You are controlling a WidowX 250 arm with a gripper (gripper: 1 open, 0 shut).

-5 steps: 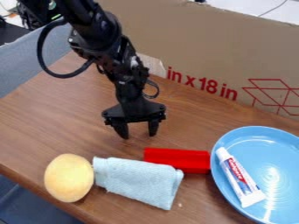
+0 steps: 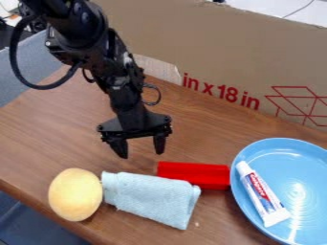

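Note:
My black gripper (image 2: 140, 145) hovers low over the wooden table (image 2: 76, 124), open, with its two fingers apart and nothing visible between them. In front of it, to the lower right, lies a red block (image 2: 194, 174). A folded light blue cloth (image 2: 149, 199) lies below that, beside a yellow rounded object (image 2: 75, 195). At the right, a blue plate (image 2: 301, 182) holds a white toothpaste tube (image 2: 262, 194).
A large cardboard box (image 2: 217, 48) with red printing stands along the back of the table. The left and middle of the tabletop are clear. The table's edge runs along the lower left.
The gripper has shifted slightly left over the last second, and its fingers look a little wider apart. The objects on the table have not moved.

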